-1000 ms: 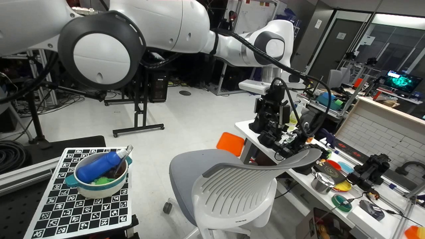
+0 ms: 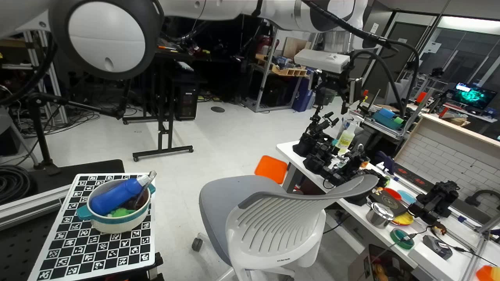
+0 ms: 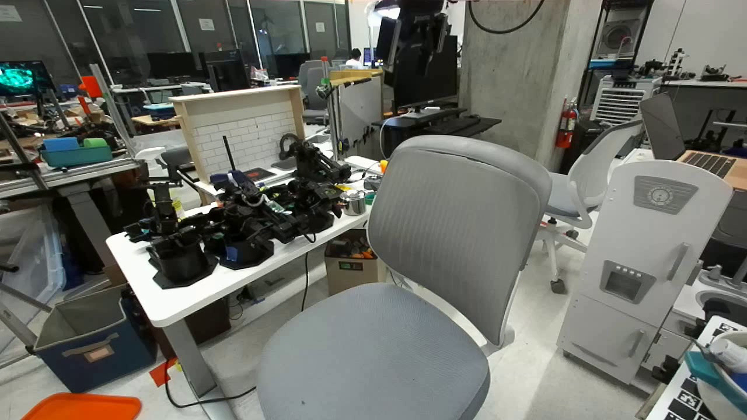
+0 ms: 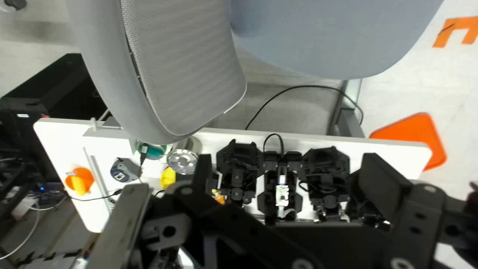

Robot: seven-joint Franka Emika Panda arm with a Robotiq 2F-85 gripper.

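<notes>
High above the far end of the white table hangs my gripper [image 2: 350, 100], its fingers apart and nothing between them. In the wrist view the gripper looks down with its two fingers [image 4: 384, 177] wide apart over black robot arms [image 4: 281, 188] that stand on the table well below. Only the underside of the gripper [image 3: 418, 45] shows at the top of the second exterior view. A white and teal pot [image 2: 117, 225] sits on a checkered board [image 2: 89, 269] at lower left, with a blue bottle [image 2: 115, 196] and green and dark items in it.
A grey chair [image 2: 276, 224] stands between the board and the white table [image 4: 394, 154]. A metal pot [image 2: 379, 215], coloured plates and cables lie along that table. An orange piece [image 2: 272, 169] is on the floor, where open room extends.
The arm has risen and its gripper has gone up and slightly right, away from the black arms on the table. The chair, pot and bottle have stayed put.
</notes>
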